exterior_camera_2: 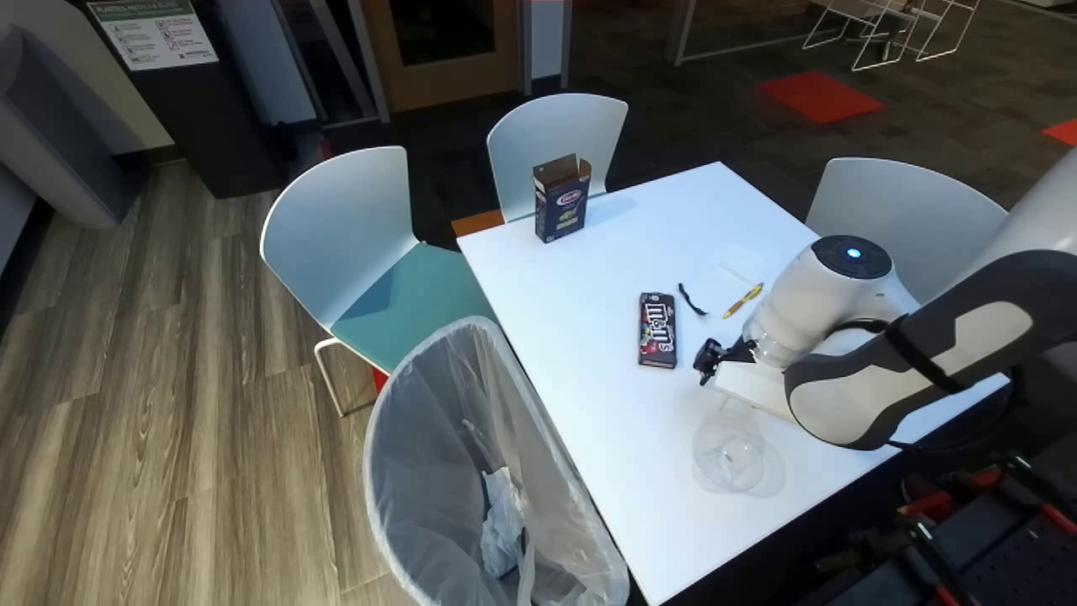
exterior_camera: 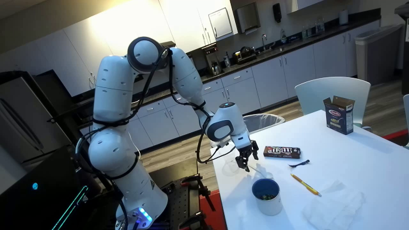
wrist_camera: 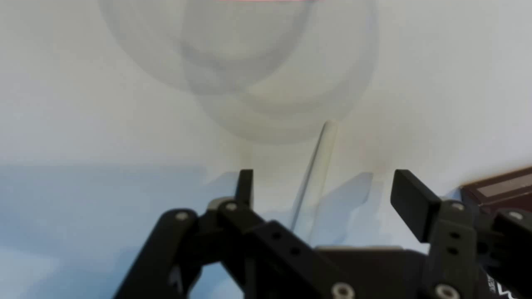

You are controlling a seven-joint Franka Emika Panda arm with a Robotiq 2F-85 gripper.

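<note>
A white plastic spoon (exterior_camera: 267,175) lies on the white table behind the blue-and-white mug (exterior_camera: 267,207). Above its handle my gripper (exterior_camera: 251,162) points down, fingers apart. In the wrist view the pale handle (wrist_camera: 321,164) runs through the gap between the left finger and the right finger (wrist_camera: 414,202), touching neither as far as I can see. The spoon's bowl is hidden there. Small dark greenish pieces are visible inside the mug. In exterior view 2 the arm covers the mug.
Around the gripper are a clear round dish (exterior_camera_2: 729,454), an M&M's box (exterior_camera: 282,152), a black fork-like utensil (exterior_camera: 299,163) and a yellow pen (exterior_camera: 305,184). A crumpled clear sheet (exterior_camera: 335,207) and an open pasta box (exterior_camera: 339,115) lie farther off. A lined bin (exterior_camera_2: 474,454) adjoins the table.
</note>
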